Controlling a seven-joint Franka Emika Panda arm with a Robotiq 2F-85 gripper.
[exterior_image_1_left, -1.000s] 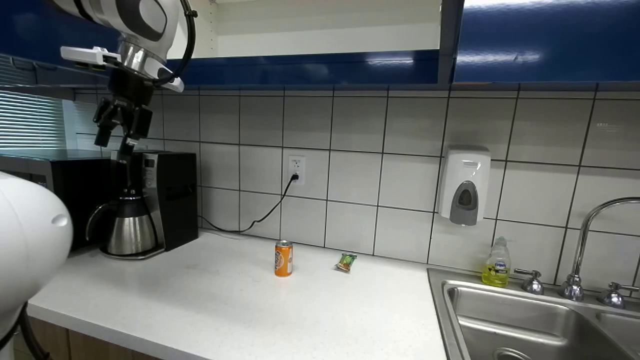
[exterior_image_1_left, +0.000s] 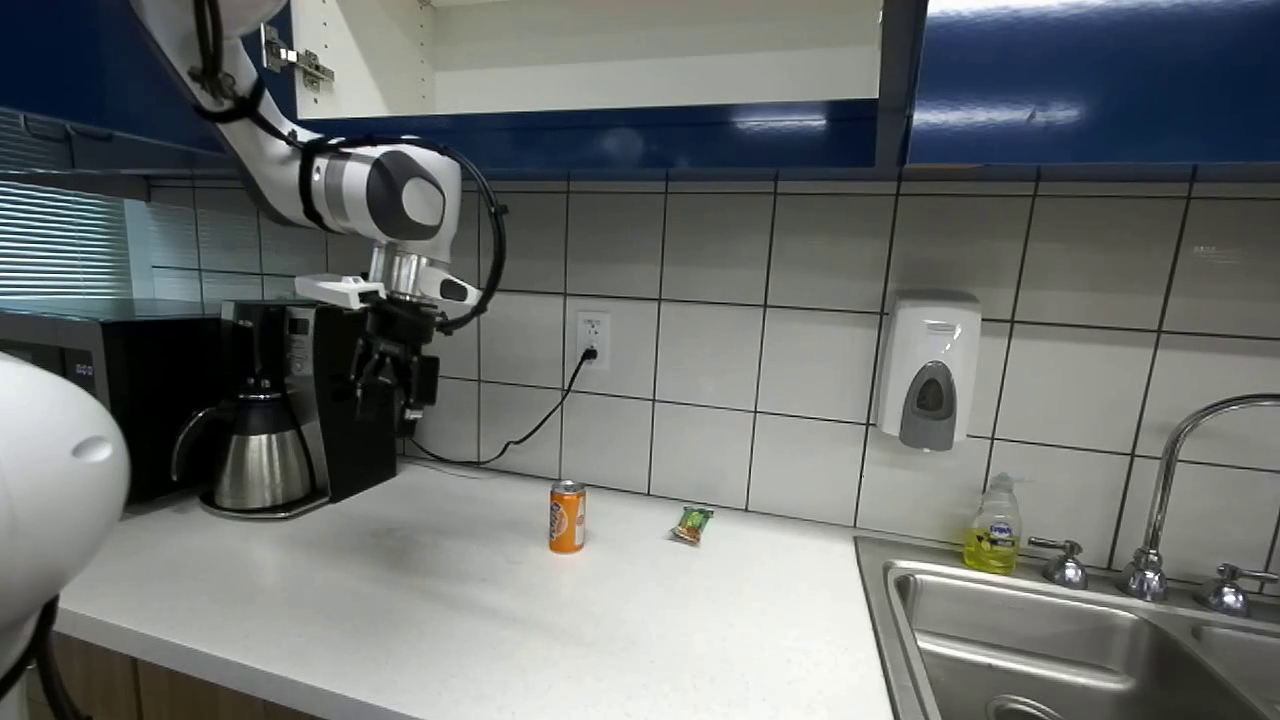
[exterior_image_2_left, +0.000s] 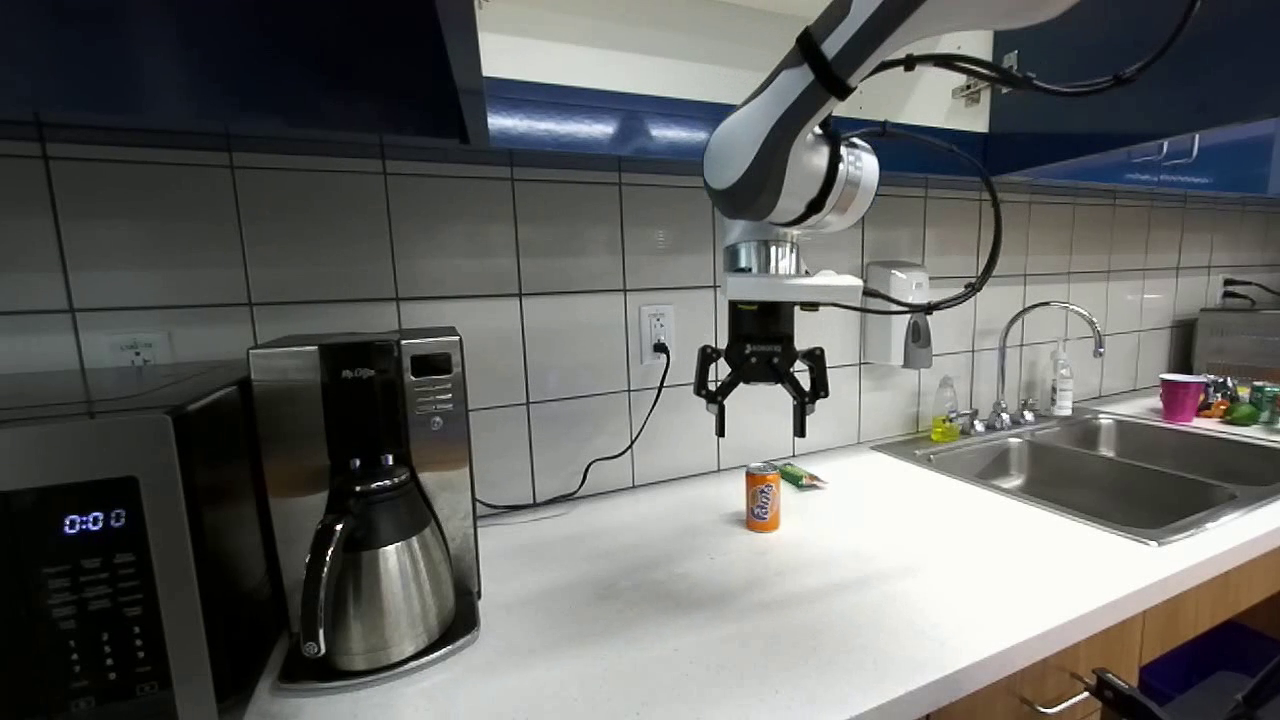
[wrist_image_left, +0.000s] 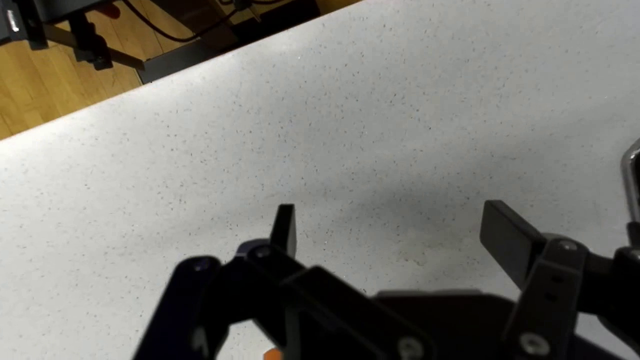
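Note:
My gripper (exterior_image_2_left: 759, 434) hangs above the counter with its fingers pointing down. It stands open, and only bare countertop shows between the fingertips in the wrist view. An orange Fanta can (exterior_image_1_left: 567, 517) is upright on the counter, lower than the gripper and apart from it; exterior view 1 has it to the gripper's right. Only a sliver of orange (wrist_image_left: 273, 354) shows at the wrist view's bottom edge, the rest hidden by the gripper. A small green snack packet (exterior_image_1_left: 692, 524) lies flat near the backsplash, partly behind the can (exterior_image_2_left: 762, 498) in exterior view 2.
A coffee maker with a steel carafe (exterior_image_2_left: 390, 588) and a microwave (exterior_image_2_left: 108, 564) stand at the left. An open cupboard (exterior_image_1_left: 654, 54) is overhead. Soap bottle (exterior_image_1_left: 993, 528) and sink (exterior_image_1_left: 882, 600) are at the right. The front of the counter (exterior_image_1_left: 480, 636) is clear.
My arm has come down and moved right in exterior view 1, from above the coffee maker to nearer the can. The can and packet have stayed where they were.

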